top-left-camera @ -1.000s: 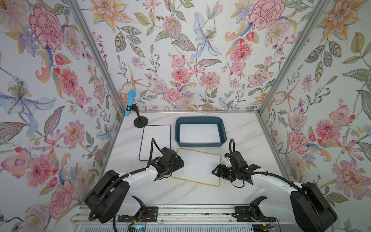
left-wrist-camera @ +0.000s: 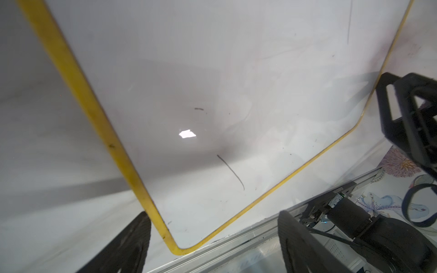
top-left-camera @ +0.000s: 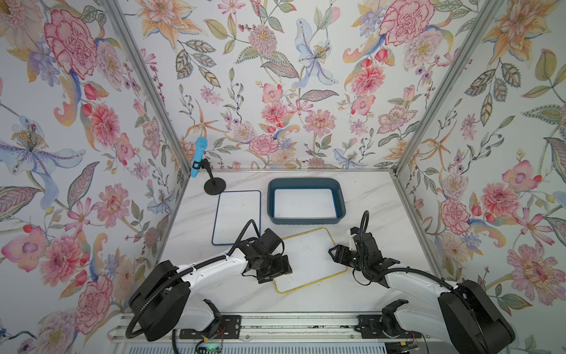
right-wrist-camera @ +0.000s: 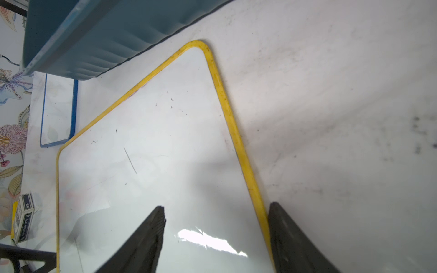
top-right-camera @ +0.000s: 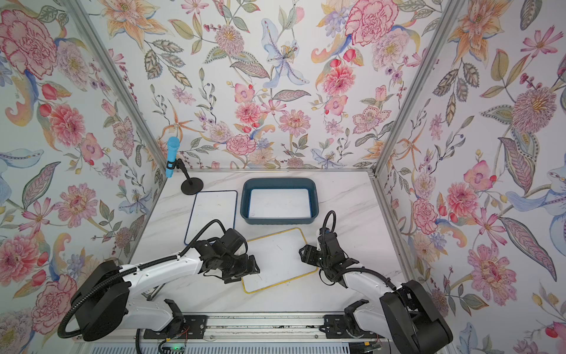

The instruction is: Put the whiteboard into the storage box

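Observation:
A yellow-edged whiteboard (top-left-camera: pixel 309 253) lies aslant on the table between my two hands, its right side swung towards the back. My left gripper (top-left-camera: pixel 277 271) is over its near left corner; in the left wrist view the fingers (left-wrist-camera: pixel 132 241) stand apart, that corner showing between them. At the right side is my right gripper (top-left-camera: pixel 339 255), fingers (right-wrist-camera: pixel 284 227) apart, one close against the yellow edge; touching cannot be told. Behind stands the blue-grey storage box (top-left-camera: pixel 306 221), with a blue-edged whiteboard (top-left-camera: pixel 304 203) inside.
Another blue-edged whiteboard (top-left-camera: pixel 237 212) lies left of the box, partly behind my left arm. A blue microphone (top-left-camera: pixel 199 153) on a black stand (top-left-camera: pixel 214 185) is at the back left. The table right of the box is clear.
The yellow-edged whiteboard has turned: its left end came towards the front and its right end went back. My left gripper moved forward and right with it; the right one shifted only slightly.

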